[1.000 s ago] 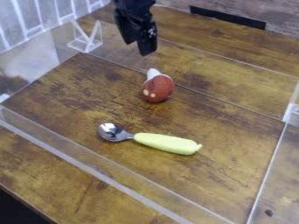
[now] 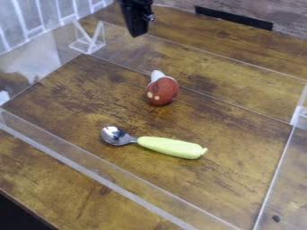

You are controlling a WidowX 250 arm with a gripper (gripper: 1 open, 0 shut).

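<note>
A toy mushroom (image 2: 162,91) with a red spotted cap and a white stem lies on the wooden tabletop, near the centre of the view. Below it is a spoon (image 2: 118,136) with a metal bowl and a pale green-yellow handle (image 2: 171,146), lying flat. The black gripper (image 2: 136,22) is at the top edge, above and behind the mushroom and mostly out of frame; its opening is unclear.
Clear plastic walls (image 2: 285,171) border the work area on the left, front and right. A white bracket (image 2: 88,40) stands at the back left. The wood around the objects is bare.
The gripper has risen toward the top edge, so less of it is in view. The mushroom and spoon have not moved.
</note>
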